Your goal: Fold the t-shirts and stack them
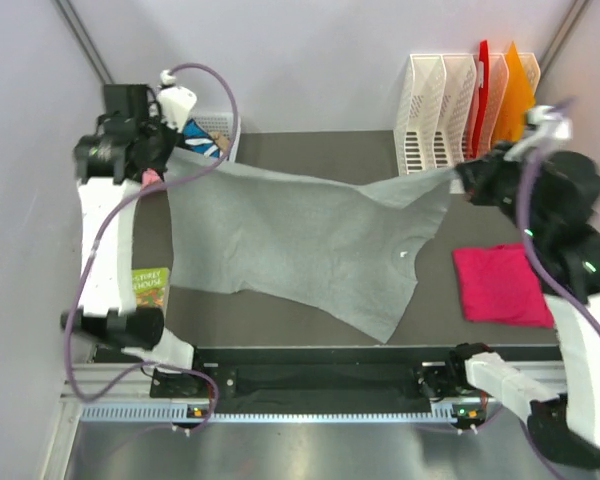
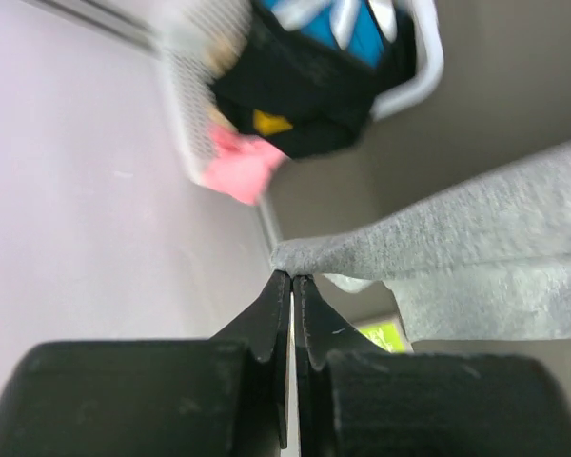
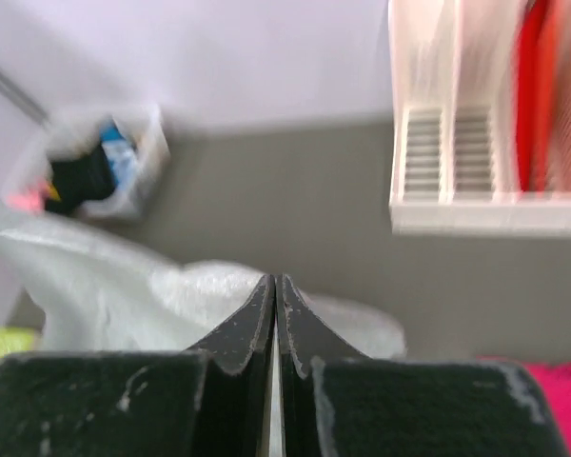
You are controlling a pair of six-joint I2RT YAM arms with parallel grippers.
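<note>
A grey t-shirt (image 1: 290, 240) is stretched between my two raised grippers, its upper edge lifted and its lower part hanging toward the table. My left gripper (image 1: 170, 150) is shut on the shirt's upper left corner, clearly seen at the fingertips (image 2: 291, 280) in the left wrist view. My right gripper (image 1: 460, 168) is shut on the upper right corner; in the right wrist view the cloth (image 3: 200, 305) is blurred behind its fingers. A folded red shirt (image 1: 502, 285) lies at the right of the table.
A white basket (image 2: 419, 67) of mixed cloths stands at the back left, a white rack (image 1: 425, 105) with red and orange boards at the back right. A green-yellow package (image 1: 150, 285) lies at the left edge. Bare table shows behind the grey shirt.
</note>
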